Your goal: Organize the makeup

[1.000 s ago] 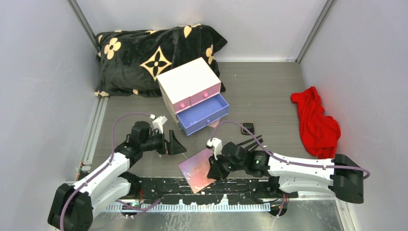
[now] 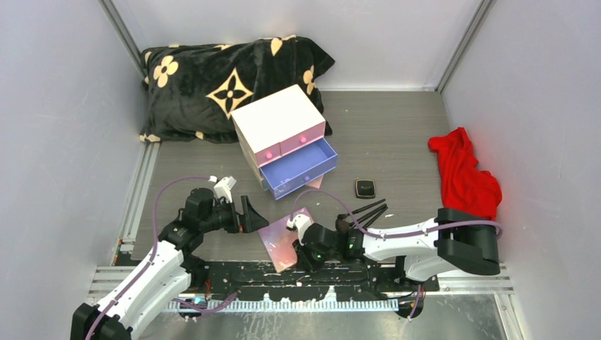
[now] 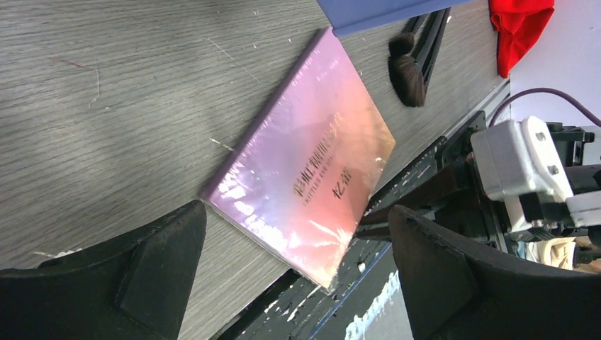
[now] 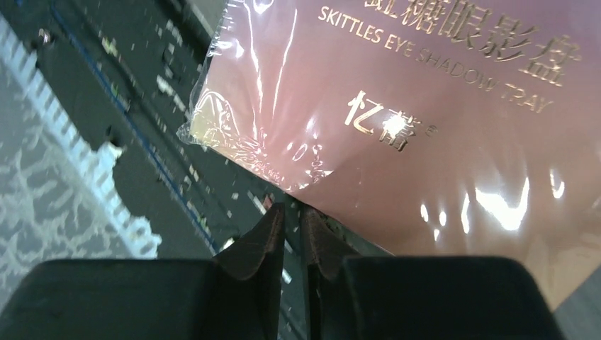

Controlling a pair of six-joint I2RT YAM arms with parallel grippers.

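Note:
A pink-purple eyeshadow palette in glossy wrap [image 2: 278,239] lies at the table's front edge, lettering up. My right gripper is at the palette's edge, fingertips low beside it with a narrow gap between them. My left gripper [image 2: 248,219] stands open just left of and above the palette. A white cabinet [image 2: 280,117] has two pink drawers and an open, empty blue drawer [image 2: 298,166]. Black brushes [image 3: 411,81] lie right of the palette, with a small dark square compact [image 2: 365,188] behind them.
A black patterned pillow [image 2: 191,92] lies at the back left. A red cloth [image 2: 464,173] lies by the right wall. The table is clear at the back right and left of the cabinet.
My right gripper has moved left and down along the palette, and the palette has shifted slightly up and left. My left arm has drawn a little to the left.

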